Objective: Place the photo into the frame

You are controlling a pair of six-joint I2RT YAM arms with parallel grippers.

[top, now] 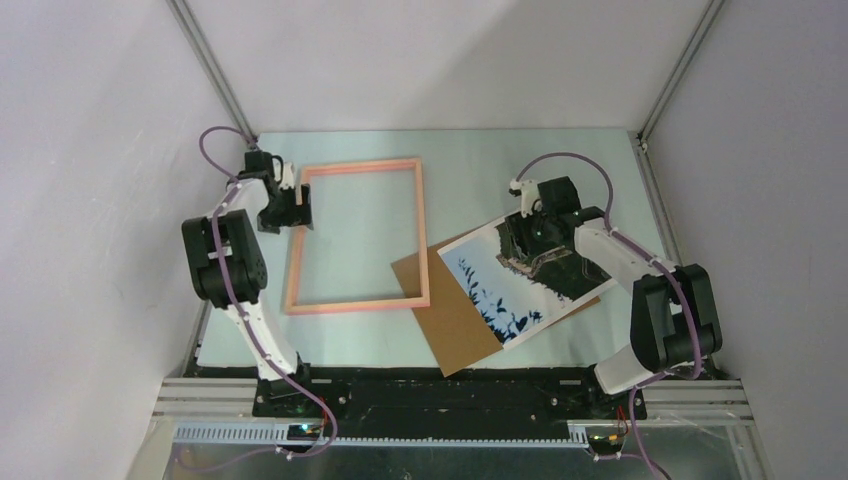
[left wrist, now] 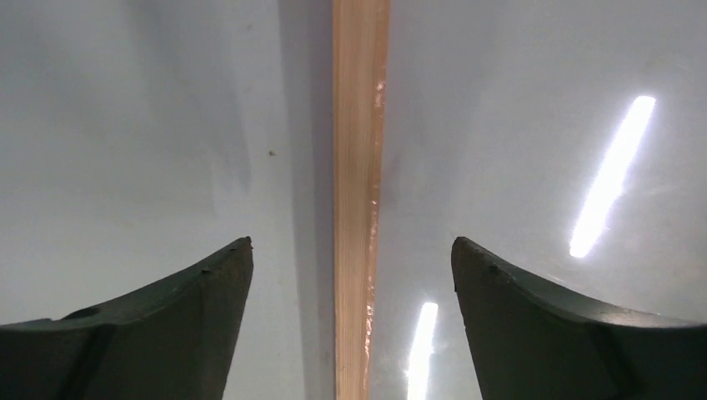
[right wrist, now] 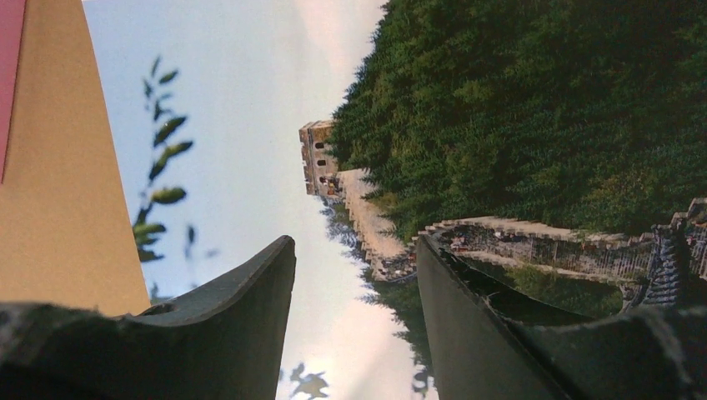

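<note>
The pinkish wooden frame [top: 421,230] lies on the left half of the table, and its lower right corner overlaps a brown board. My left gripper stands open over the frame's left bar [left wrist: 357,167], with a finger on each side and a gap to the wood. The photo [top: 520,285], showing trees and a stone wall, lies tilted on the right, partly over the board. Above the photo is my right gripper, part open with nothing gripped; its arm covers some of the picture in the top view.
The brown board [top: 450,325] sticks out left of and below the photo. The pale tabletop [top: 480,155] is bare along the back, and also inside the frame. Side walls close in both ends of the table.
</note>
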